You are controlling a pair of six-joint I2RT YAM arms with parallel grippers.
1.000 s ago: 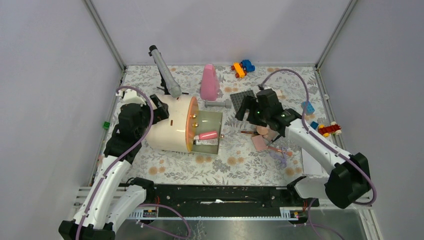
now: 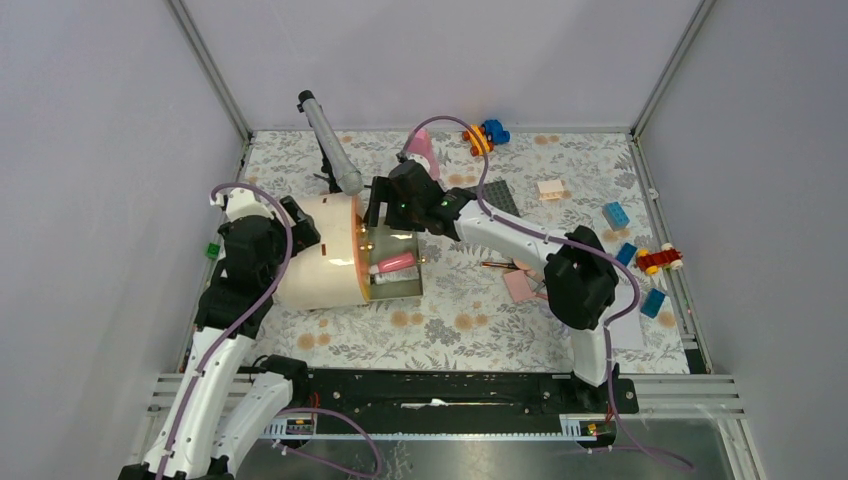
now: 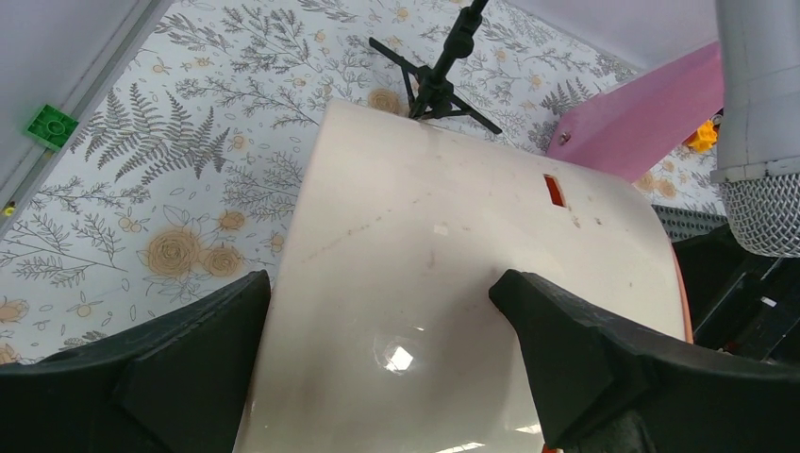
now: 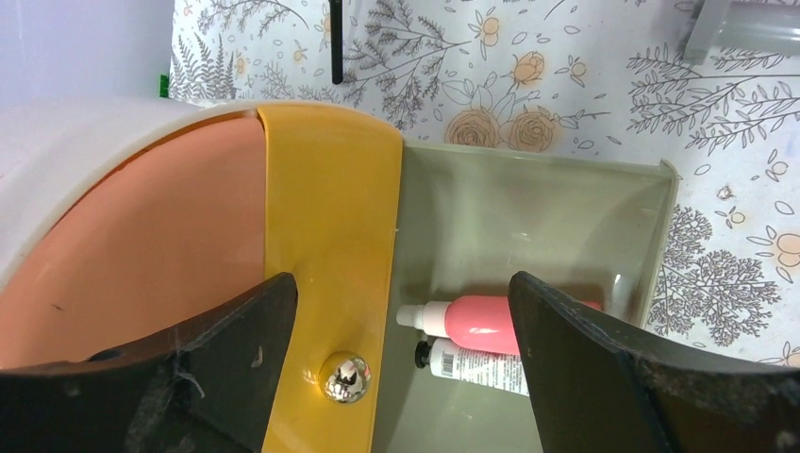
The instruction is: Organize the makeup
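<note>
A cream cylindrical organizer (image 2: 318, 265) has an open drawer (image 4: 528, 217) holding a pink bottle (image 4: 481, 322) and a white tube (image 4: 481, 371). My left gripper stands open against the organizer's rounded body. My right gripper is open over the drawer front (image 4: 330, 189), a yellow panel with a silver knob. Makeup items, including a pink compact (image 2: 518, 287) and brushes (image 2: 498, 264), lie right of the organizer, partly under the right arm.
A microphone (image 2: 332, 143) on a tripod stands behind the organizer, near a pink plastic piece (image 3: 627, 113). Toy blocks (image 2: 615, 216) and toy cars (image 2: 480, 138) lie at the back and right. The front centre of the table is clear.
My right gripper has swung left to the drawer and organizer front. The organizer and drawer have shifted left, and my left gripper has moved slightly left with them.
</note>
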